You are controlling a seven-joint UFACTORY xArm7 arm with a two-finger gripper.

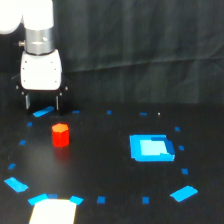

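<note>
A small red block (61, 136) with a six-sided outline sits on the dark table, left of the middle. Behind it and a little to its left hangs my gripper (42, 101), white on top and dark at the fingers. Its two dark fingers stand wide apart, and nothing shows between them. The gripper and the block are apart. On the right lies a blue square (135, 148) with a paler patch in its middle, perhaps a shallow tray; its depth is hard to tell.
Blue tape strips (183, 193) and several small blue marks dot the table. A bright pale object (52, 212) is cut off by the bottom edge. Between the red block and the blue square the table is clear.
</note>
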